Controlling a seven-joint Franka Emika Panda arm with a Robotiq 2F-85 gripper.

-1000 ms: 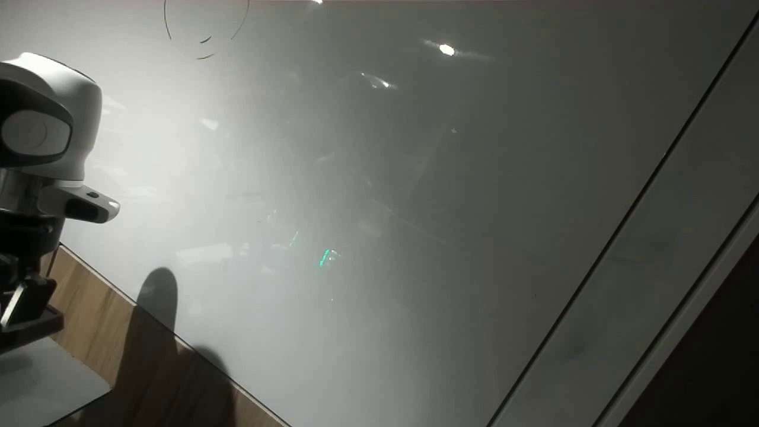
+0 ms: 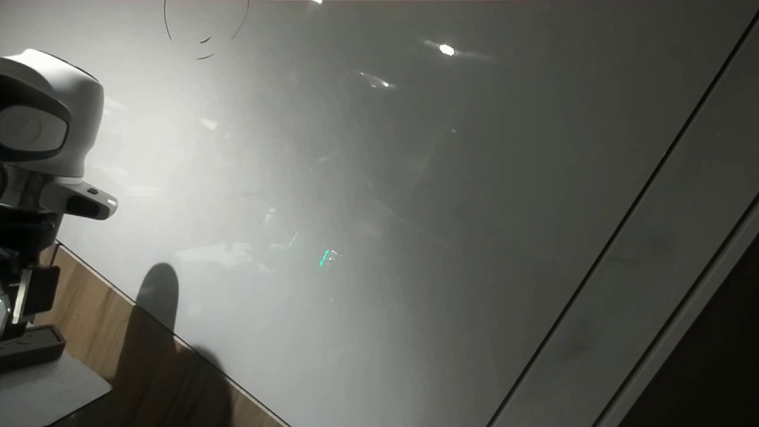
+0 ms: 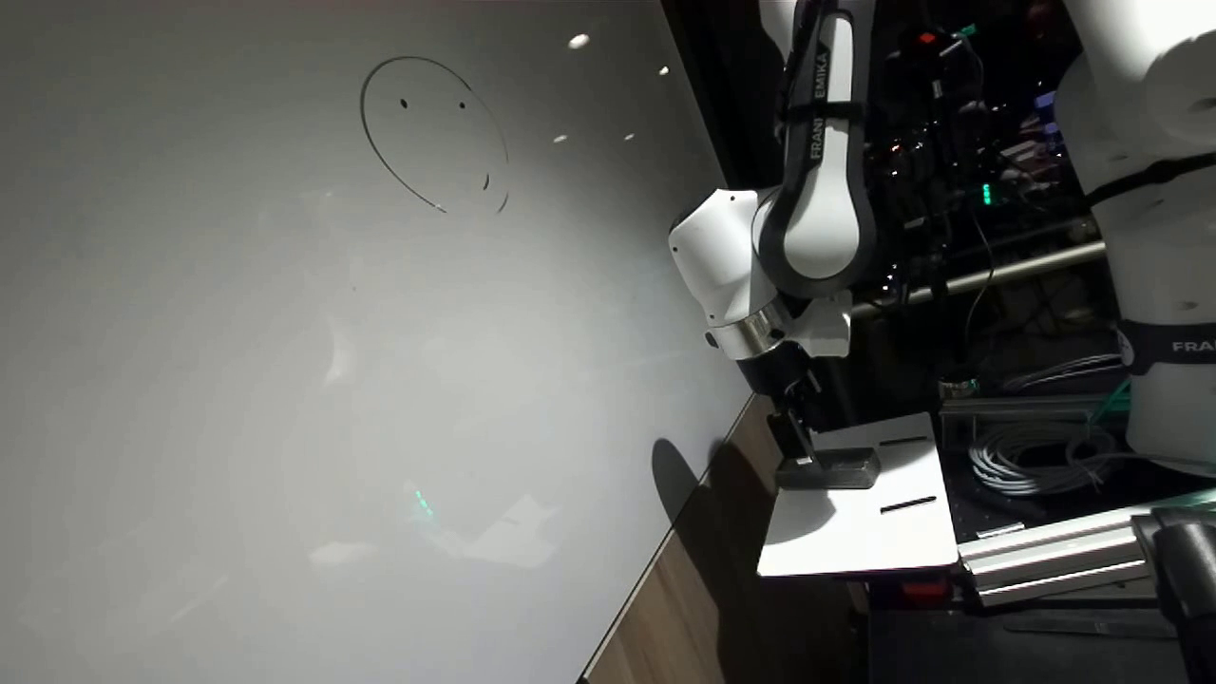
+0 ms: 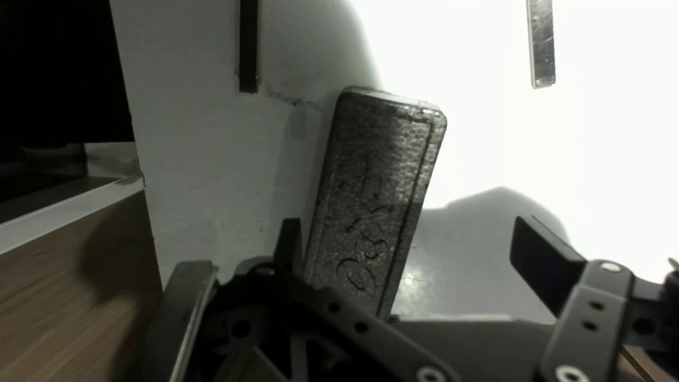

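Note:
A dark grey block eraser with handwriting on top (image 4: 375,191) lies flat on a small white plate (image 3: 844,536). My gripper is open just above it, with one finger (image 4: 289,245) close to the eraser's left side. The other finger (image 4: 547,264) stands well clear on the right. In exterior view 1 the eraser (image 2: 32,349) rests under the gripper at the lower left. On the large whiteboard (image 3: 228,342) is a drawn face (image 3: 367,97), its round outline broken at the lower right. The eraser's near end is hidden behind the gripper in the wrist view.
Two dark strips, one on the left (image 4: 249,44) and one on the right (image 4: 542,44), lie on the plate beyond the eraser. A wooden surface (image 3: 655,616) borders the whiteboard. Coiled cables (image 3: 1032,462) and a metal rail (image 3: 1060,553) are right of the plate.
The eraser has come down from above the plate onto it, and the gripper has opened and moved up slightly. The face outline looks the same in exterior view 1.

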